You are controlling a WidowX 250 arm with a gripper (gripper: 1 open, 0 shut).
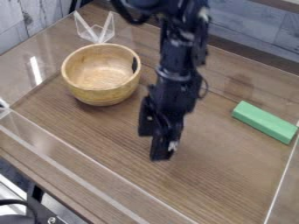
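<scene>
The black robot arm reaches down over the middle of the wooden table (pixel 87 157), with my gripper (pixel 156 149) low near the table top. Its fingers stand open, and I see nothing held between them. A round wooden bowl (pixel 82 79) is to the upper left of my gripper. A green block (pixel 264 121) lies at the right, apart from the gripper.
A small translucent object (pixel 96 26) sits at the back left. The front half of the table is mostly clear. Raised walls border the back, and black cable shows at the lower left corner.
</scene>
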